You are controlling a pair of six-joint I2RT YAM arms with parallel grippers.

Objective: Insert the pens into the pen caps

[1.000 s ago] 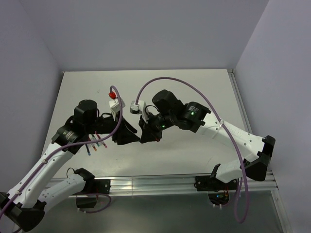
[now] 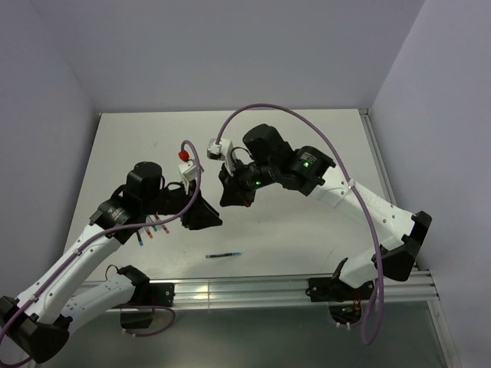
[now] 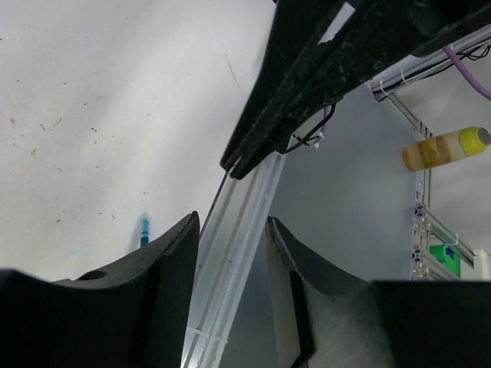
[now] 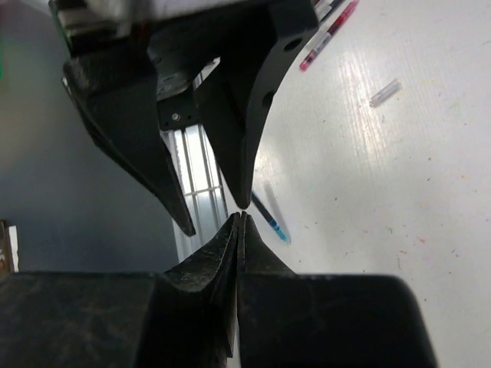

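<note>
My left gripper (image 2: 207, 218) is open, with nothing seen between its fingertips in the left wrist view. Just right of it and higher, my right gripper (image 2: 234, 201) is shut; whatever is between its fingertips is too hidden to tell. A blue pen (image 2: 223, 254) lies near the front table edge, also visible in the right wrist view (image 4: 268, 216). More coloured pens (image 2: 149, 232) lie at the left, partly under my left arm. A red pen (image 4: 328, 35) and a small clear cap (image 4: 385, 93) lie on the table in the right wrist view.
The white table (image 2: 307, 238) is clear at the right and back. A metal rail (image 2: 230, 284) runs along the front edge. A yellow-capped bottle (image 3: 446, 149) stands beyond the table in the left wrist view.
My right gripper has moved up and back, away from the left gripper, which shifted slightly right. The blue pen now lies on the front of the table, where none showed before.
</note>
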